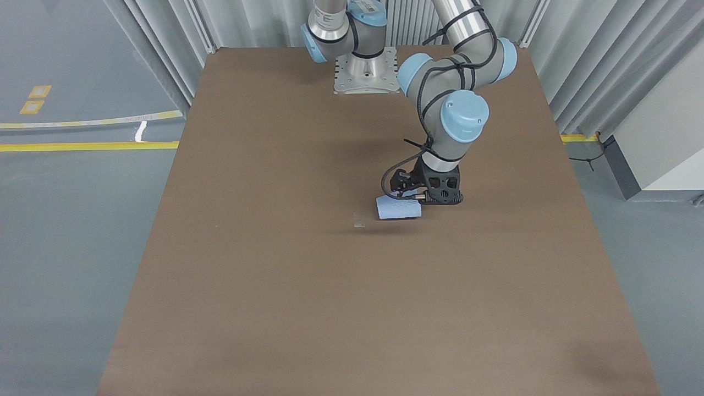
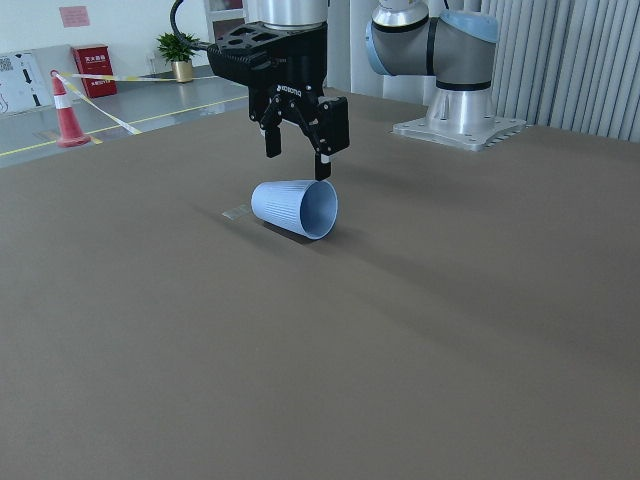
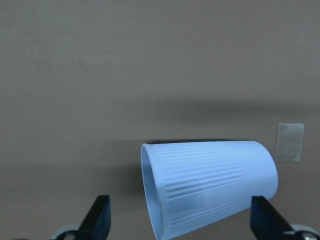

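A ribbed light-blue cup (image 1: pixel 397 208) (image 2: pixel 285 205) (image 3: pixel 210 182) lies on its side on the brown table (image 1: pixel 277 277). My black gripper (image 2: pixel 298 158) hangs open just above it, fingers apart with nothing gripped. In the front view the gripper partly covers the cup. In the wrist view the cup's wide mouth faces left, between and ahead of the two fingertips.
A small translucent tape patch (image 3: pixel 289 141) lies by the cup's narrow end. The base of my own arm (image 1: pixel 364 76) stands at the back of the table. The rest of the tabletop is bare.
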